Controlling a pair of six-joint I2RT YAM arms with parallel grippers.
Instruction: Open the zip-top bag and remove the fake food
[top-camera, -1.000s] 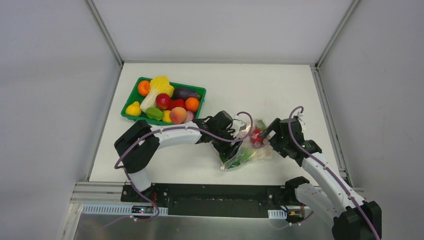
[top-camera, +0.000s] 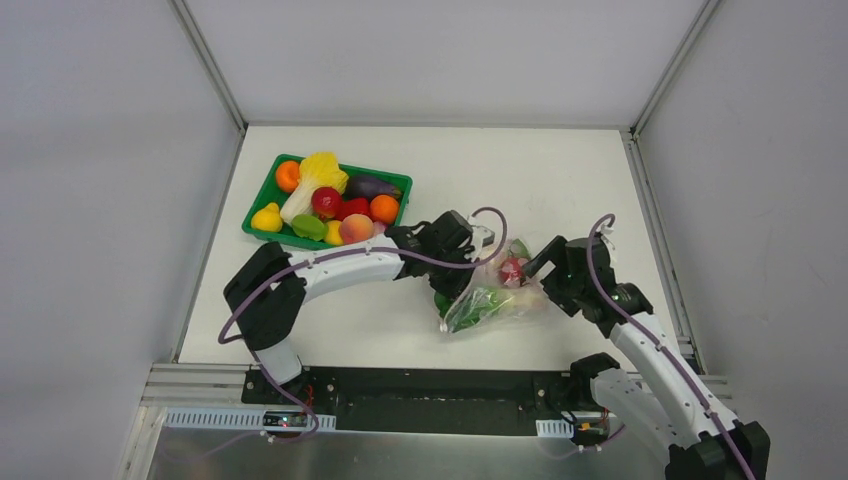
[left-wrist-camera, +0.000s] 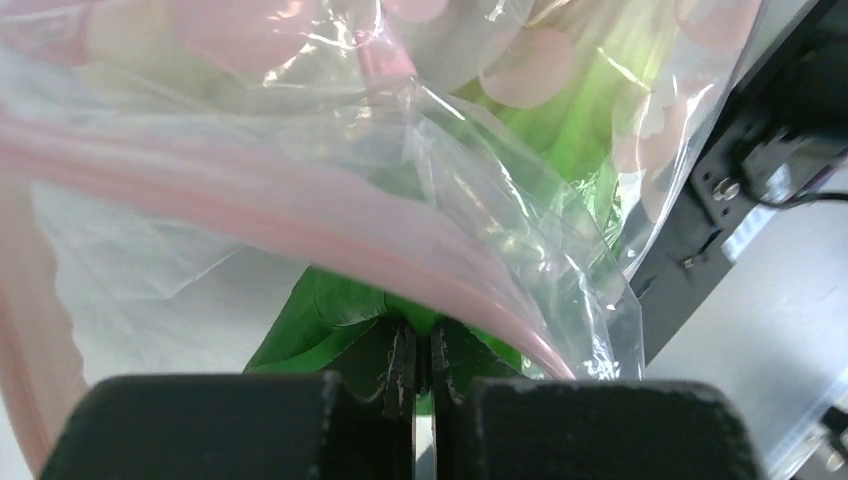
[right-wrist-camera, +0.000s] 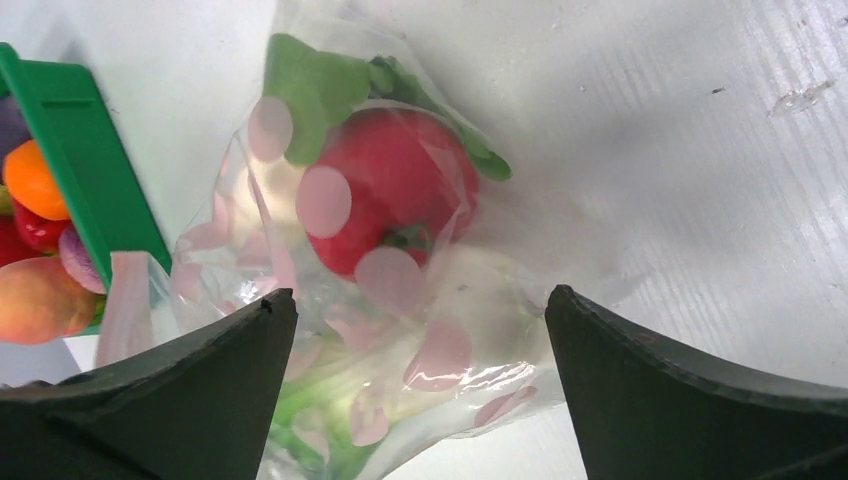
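Note:
The clear zip top bag with pink dots lies right of centre on the table. A red food piece with green leaves and a pale, green-leaved vegetable are inside it. In the left wrist view, the bag's pinkish mouth edge arches over a dark green leaf. My left gripper is shut, and the leaf creases together at its fingertips. On the bag's right side, my right gripper is open, its fingers apart above the plastic and nothing gripped between them.
A green basket full of fake fruit and vegetables stands at the back left, close to the left arm. Bare table stretches behind the bag. A dark rail borders the front edge.
The right arm has barely moved.

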